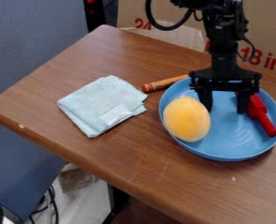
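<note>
My black gripper (225, 98) hangs over the blue plate (222, 143) at the right, its fingers low within the plate between a yellow oval object (187, 119) and a red object (263, 118). The fingers stand wide apart and hold nothing. An orange stick-like object (164, 82) lies just left of the plate's back edge. A folded light blue cloth (102, 106) lies on the table to the left.
The wooden table (105, 166) has clear room at the back left and the front. Cardboard (164, 17) stands along the back. The table's left edge borders a grey-blue surface.
</note>
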